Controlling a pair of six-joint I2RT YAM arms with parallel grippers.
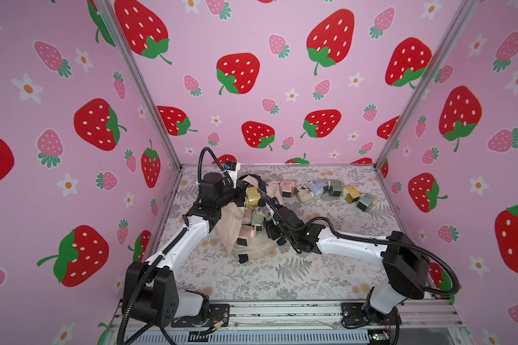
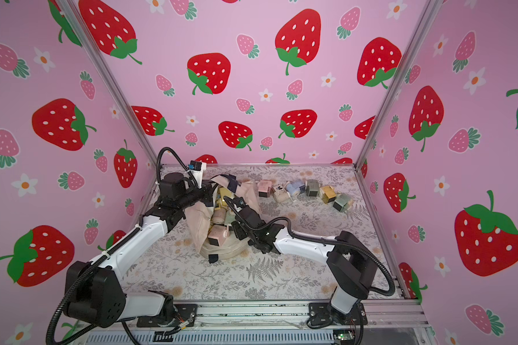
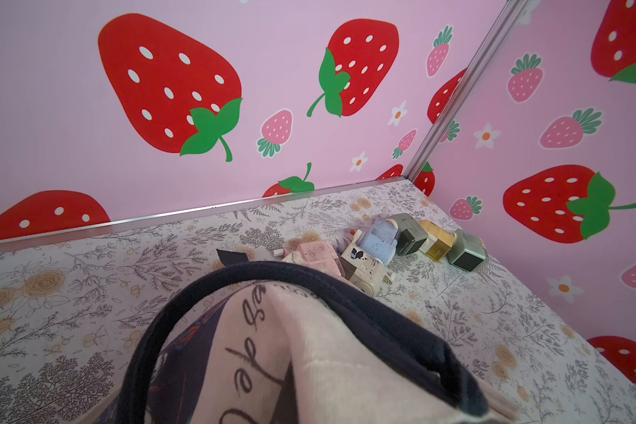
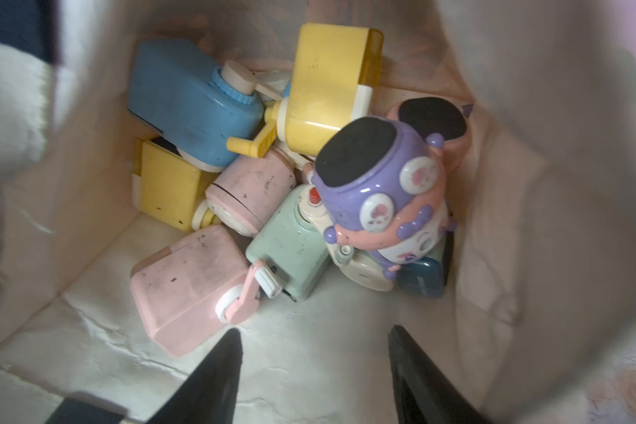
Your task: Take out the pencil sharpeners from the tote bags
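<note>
The beige tote bag (image 1: pixel 230 230) lies open on the table. In the right wrist view it holds a purple sharpener (image 4: pixel 357 169), yellow (image 4: pixel 328 84), blue (image 4: pixel 183 99), pink (image 4: pixel 183 296) and green (image 4: pixel 282 254) ones, and several others. My right gripper stands over them inside the opening, fingers apart with nothing between. My left gripper (image 1: pixel 240 194) is at the bag's back-left rim, shut; the bag's dark handle and fabric (image 3: pixel 332 332) fill the lower left wrist view, and its fingertips are hidden there.
A row of sharpeners lies on the table behind and right of the bag: pink (image 1: pixel 287 188), blue (image 1: pixel 318 187), grey (image 1: pixel 335 188), yellow (image 1: pixel 351 195), green (image 1: pixel 366 202) and a white one (image 1: pixel 305 195). The front right of the table is clear.
</note>
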